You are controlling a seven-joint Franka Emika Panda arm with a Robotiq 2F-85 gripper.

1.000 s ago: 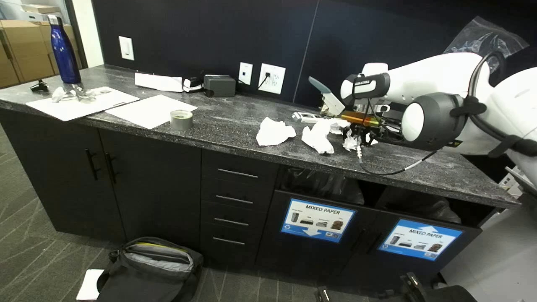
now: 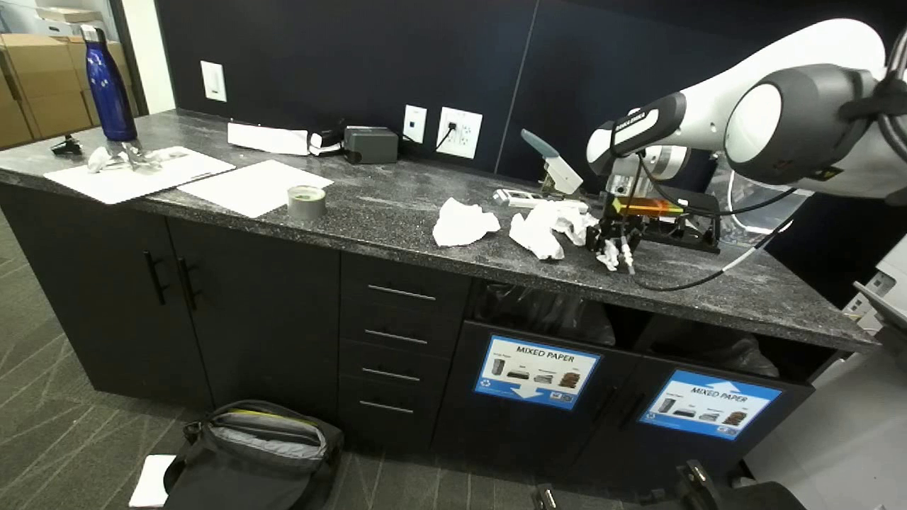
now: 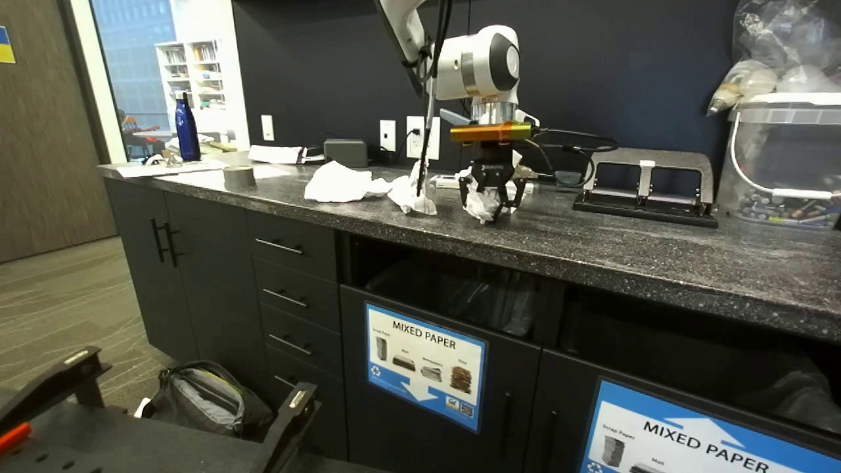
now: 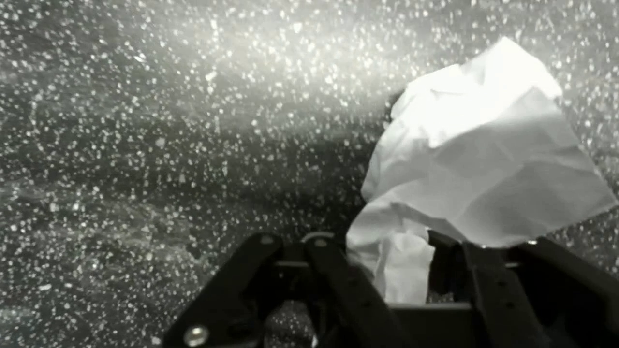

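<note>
My gripper [image 3: 495,209] is low over the dark speckled counter, shut on a crumpled white paper [image 4: 481,156]. In the wrist view a narrow fold of this paper runs down between the black fingers, while its wide part flares out to the upper right. From the second exterior view, its lower end hangs close to the counter top; whether it touches is unclear. Three more crumpled papers lie left of the gripper in the first exterior view: two close by [image 2: 537,234] and one farther left [image 2: 463,222].
Behind the papers stands a stapler-like tool [image 2: 557,170]. A black hole punch [image 3: 646,189] and a clear bucket [image 3: 784,165] occupy the right side. Farther left are a tape roll [image 2: 306,202], flat white sheets [image 2: 255,185] and a blue bottle [image 2: 109,89]. A cable droops near the counter's front edge.
In the first exterior view, the gripper has shifted slightly right and toward the front edge, its paper moving along. The arm's elbow has swung up and right. The three loose papers look unmoved.
</note>
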